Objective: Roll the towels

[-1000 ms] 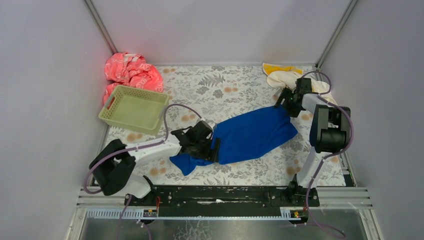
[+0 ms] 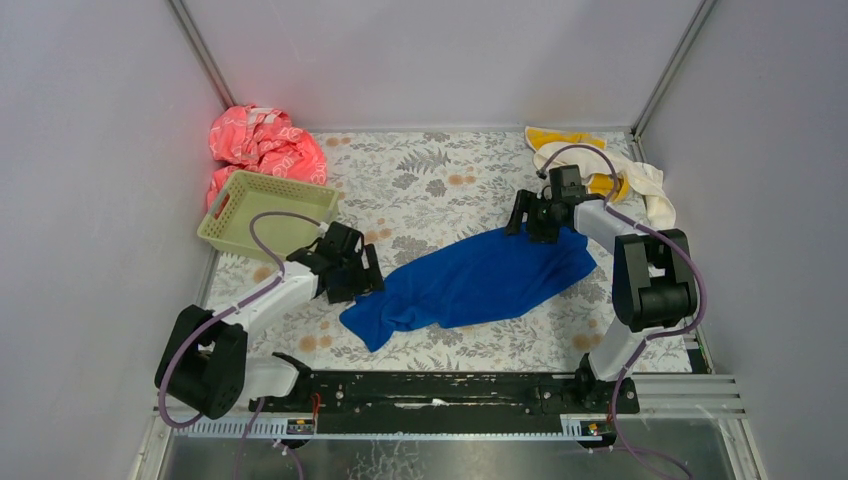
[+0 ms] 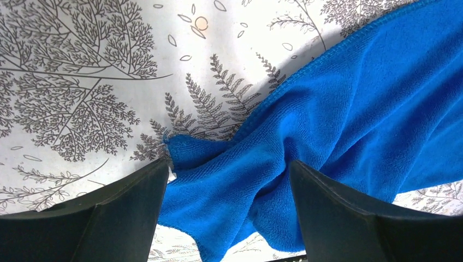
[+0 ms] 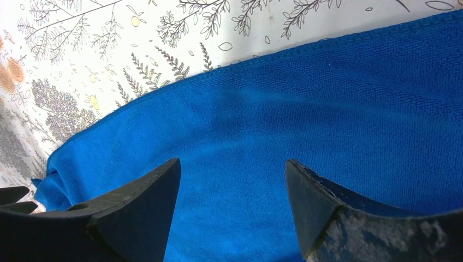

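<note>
A blue towel lies slantwise over the middle of the table, mostly flat on the right and bunched at its left end. In the left wrist view the bunched folds show between the spread fingers of my left gripper, which is over that end. My right gripper hangs over the towel's upper right part with its fingers apart. Beneath it the cloth is smooth, and its far hem runs across the view. Neither gripper pinches any cloth.
An empty pale green basket stands at the left, with a coral patterned towel heaped behind it. White and yellow towels lie in the back right corner. The back middle of the table is free.
My left gripper has gone from the towel's middle-left to its bunched end. My right gripper has shifted left along the upper edge. The towel looks unmoved.
</note>
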